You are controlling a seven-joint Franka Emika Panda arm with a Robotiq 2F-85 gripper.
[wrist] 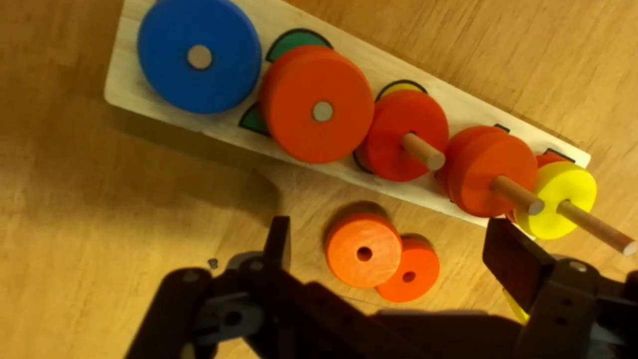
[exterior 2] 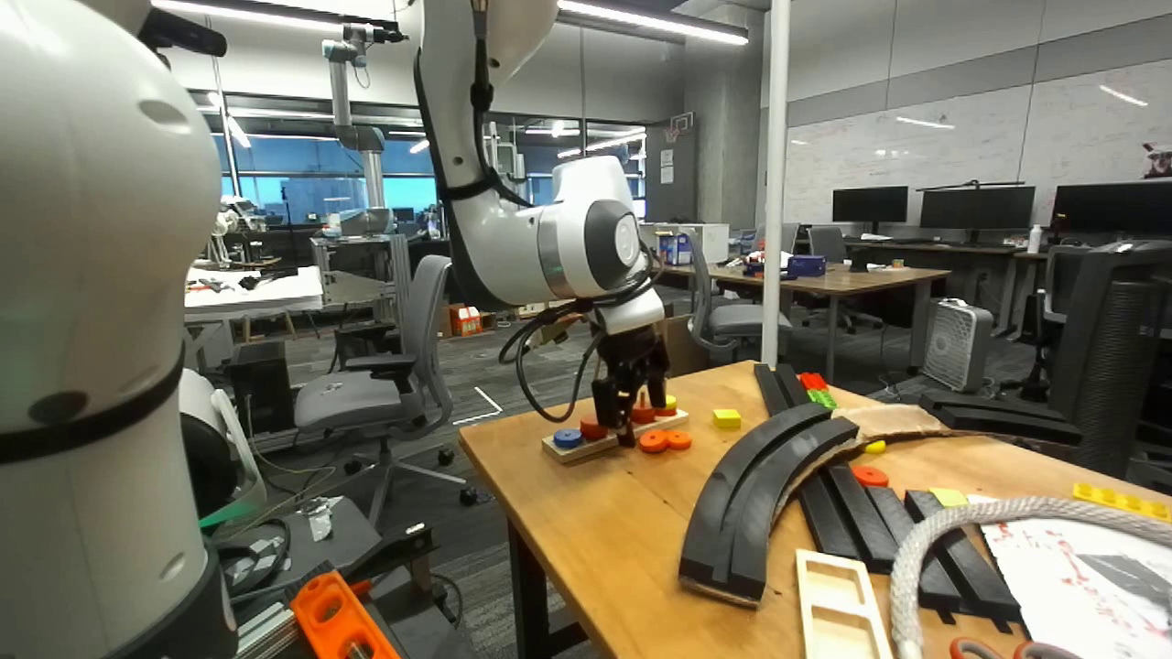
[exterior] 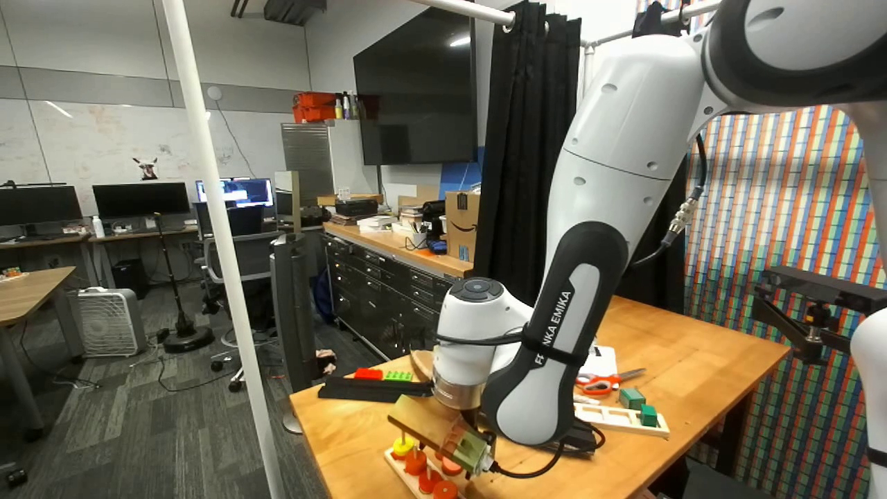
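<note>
In the wrist view my gripper is open, its two dark fingers wide apart. Between and beyond the fingertips, two loose orange discs (wrist: 363, 250) lie on the table, one partly over or against the other. Past them runs a wooden peg board (wrist: 128, 72). It carries a blue disc (wrist: 227, 66) at one end, then orange discs (wrist: 341, 119) on the middle pegs and a yellow disc (wrist: 556, 215) at the far end. Exterior view 2 shows the gripper (exterior 2: 632, 423) low over the table, close beside the board and the loose discs (exterior 2: 653, 441).
Right of the gripper sits a yellow block (exterior 2: 726, 418). Black track pieces (exterior 2: 758, 494), a wooden tray (exterior 2: 841, 604) and a rope (exterior 2: 917, 549) take up more of the table. Bare tabletop (exterior 2: 571, 516) lies in front of the board.
</note>
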